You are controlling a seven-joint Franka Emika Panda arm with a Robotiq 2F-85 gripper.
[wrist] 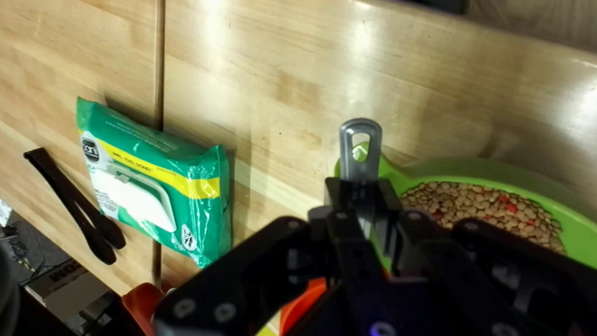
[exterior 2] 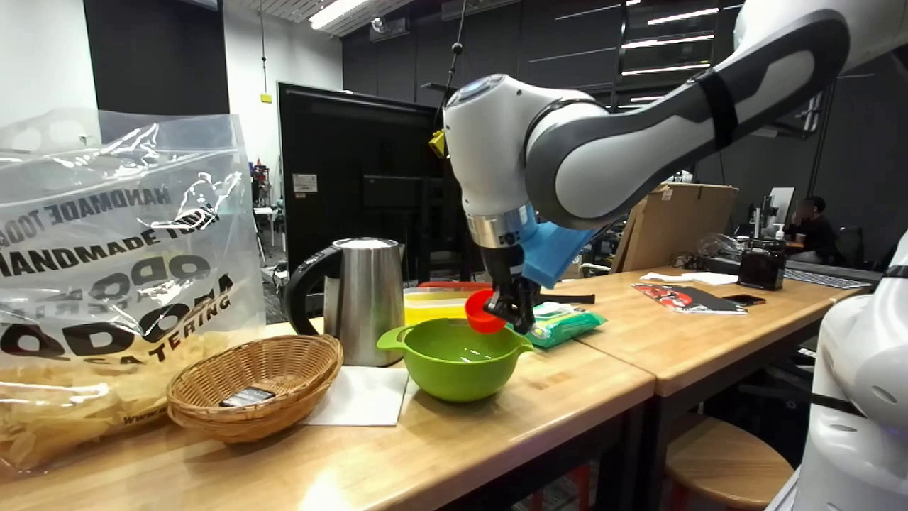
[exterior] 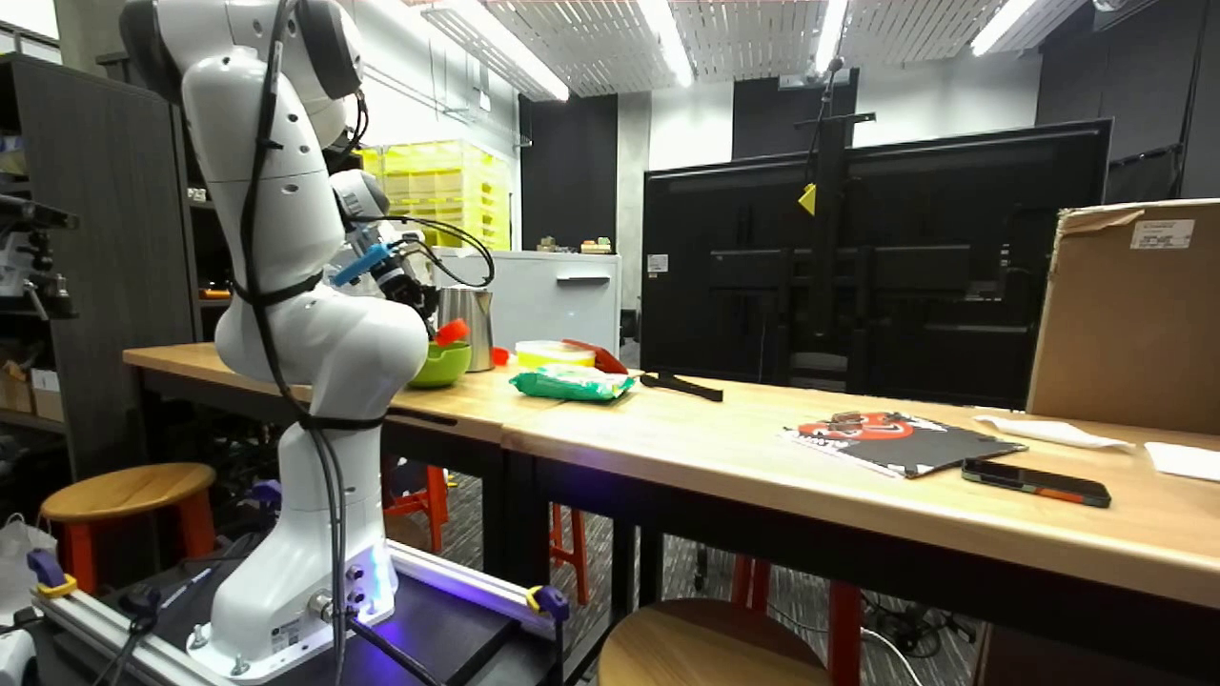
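Observation:
My gripper is shut on the grey handle (wrist: 361, 154) of a red scoop, its looped end poking out past the fingers in the wrist view. The scoop's red cup (exterior 2: 485, 311) is at the rim of a green bowl (exterior 2: 460, 362), tilted, with its mouth facing away from the gripper in exterior view 2. Brown lentils with a few red bits (wrist: 487, 210) lie in the bowl, as the wrist view shows. Whether the cup touches the rim or holds anything cannot be seen. In exterior view 1 the cup (exterior: 453, 332) shows just above the bowl (exterior: 442, 364).
Behind the bowl stands a steel jug (exterior 2: 366, 294). A wicker basket (exterior 2: 255, 383) and a clear bag (exterior 2: 119, 281) are to its left. Green wipes (wrist: 159, 185) and black tongs (wrist: 75, 204) lie nearby. The table's middle (exterior: 721, 429) is clear.

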